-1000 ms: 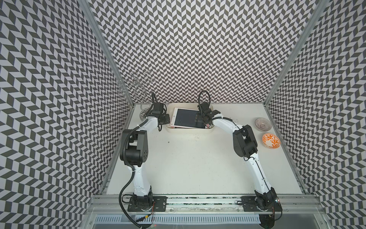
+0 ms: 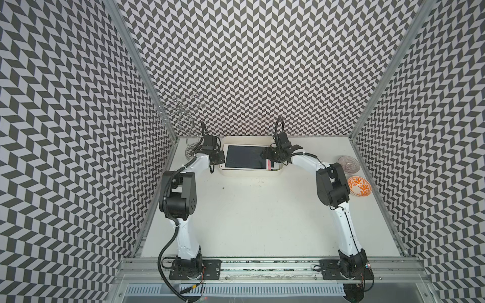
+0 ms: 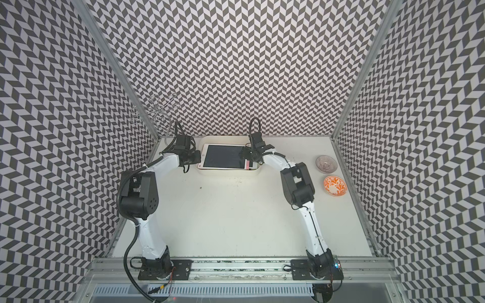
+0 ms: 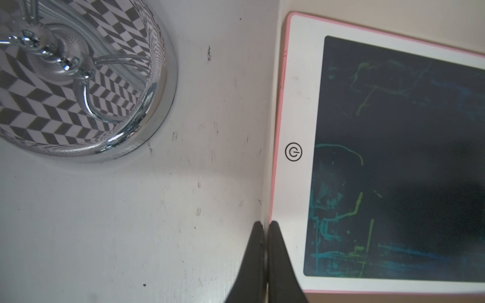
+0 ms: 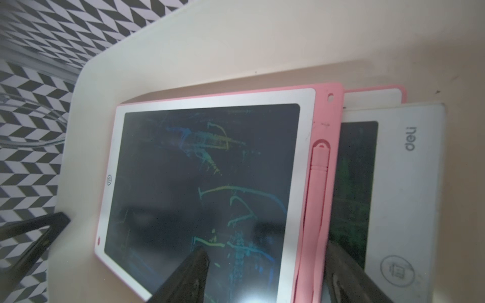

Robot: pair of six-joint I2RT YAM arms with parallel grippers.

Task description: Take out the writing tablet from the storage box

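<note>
The writing tablet, white with pink edges and a dark screen, lies in the cream storage box. A second white tablet marked "deli" lies partly under it. On the left, my left gripper is shut on the box's thin rim, beside the tablet's pink left edge. My right gripper is open above the tablet's right end, its fingers to either side of the pink pen strip. Whether those fingertips touch anything cannot be told.
A chrome stand with a round base is left of the box. A clear glass bowl and an orange-patterned bowl sit at the right edge. The table in front is clear.
The tablet has shifted left and straightened within the box. My right gripper has moved right, uncovering more of the tablet's right end. The left arm stays put.
</note>
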